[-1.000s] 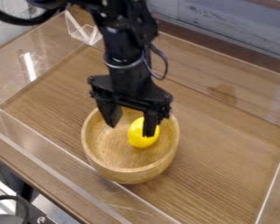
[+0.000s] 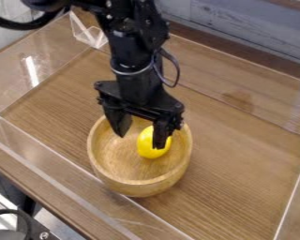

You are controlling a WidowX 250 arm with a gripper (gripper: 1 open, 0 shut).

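A yellow round object [image 2: 153, 143] rests in a tan wooden bowl [image 2: 136, 185] near the middle of the view. My black gripper [image 2: 139, 125] hangs over the bowl, open, its fingers spread to either side above the yellow object, the right one partly in front of it. Whether the fingertips touch the object I cannot tell.
The wooden table [image 2: 240, 169] is clear to the right and left of the bowl. A clear plastic bracket [image 2: 89, 28] sits at the back left. A pale wall or ledge runs along the back right. Dark cables lie at the lower left.
The gripper has shifted only slightly over the bowl. The bowl and yellow object look unmoved.
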